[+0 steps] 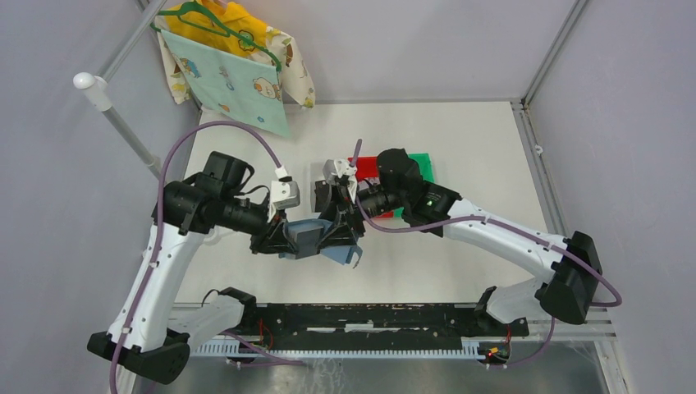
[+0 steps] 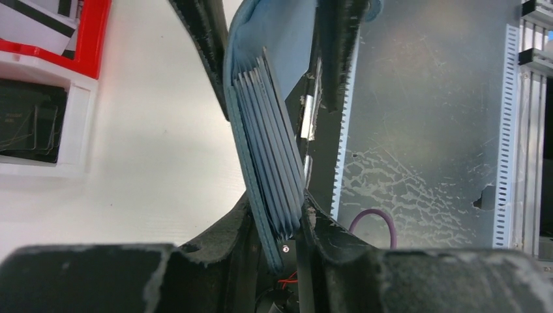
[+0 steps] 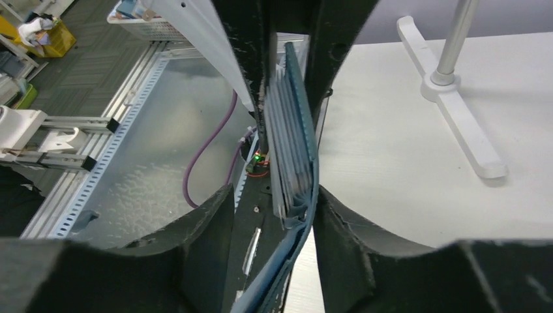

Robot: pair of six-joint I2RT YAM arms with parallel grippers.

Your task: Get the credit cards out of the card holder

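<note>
A blue card holder (image 1: 309, 239) hangs above the table between both arms, its flap (image 1: 344, 253) spread toward the right. My left gripper is shut on one end of it. The left wrist view shows a stack of several thin cards (image 2: 266, 140) standing edge-on inside the holder. From the other end, my right gripper reaches around it with parted fingers, one on each side. In the right wrist view the cards (image 3: 285, 150) stand between those fingers, beside the blue cover (image 3: 305, 124); a gap shows to their left. Whether the right fingers touch the cards is unclear.
Behind the arms stand a red tray (image 1: 361, 162) and a green tray (image 1: 426, 168), partly covered by the right arm. A white tray (image 2: 81, 124) holds a black item (image 2: 29, 120). The front of the table (image 1: 394, 283) is clear.
</note>
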